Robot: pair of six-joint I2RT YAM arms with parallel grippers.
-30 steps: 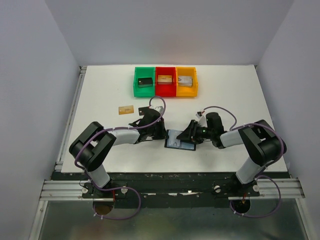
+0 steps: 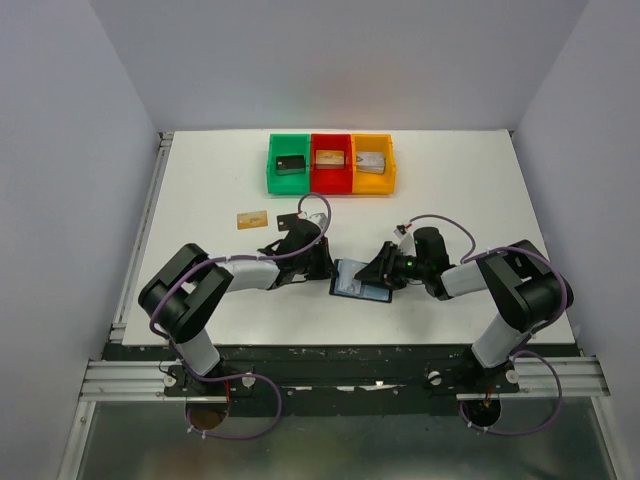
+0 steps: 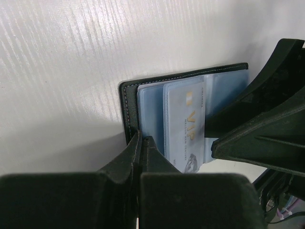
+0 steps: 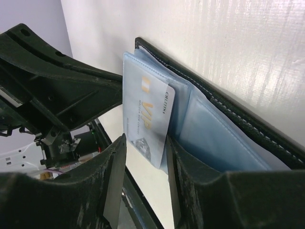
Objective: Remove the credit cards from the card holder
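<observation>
An open card holder (image 2: 377, 293) with a black stitched edge and clear sleeves lies on the table at front centre. A silver VIP card lies over its left sleeves, raised a little at one side in the right wrist view. My left gripper is shut at the holder's left edge, with no card visible between its fingers. From the right, my right gripper reaches in open, its fingertips at the card's near edge. Whether either fingertip touches the card, I cannot tell.
Behind stand a green bin (image 2: 271, 165), a red bin (image 2: 331, 184) and a yellow bin (image 2: 374, 184), each with cards inside. A gold card (image 2: 252, 220) and a dark card (image 2: 287, 221) lie on the table behind my left arm. Free table lies at both sides.
</observation>
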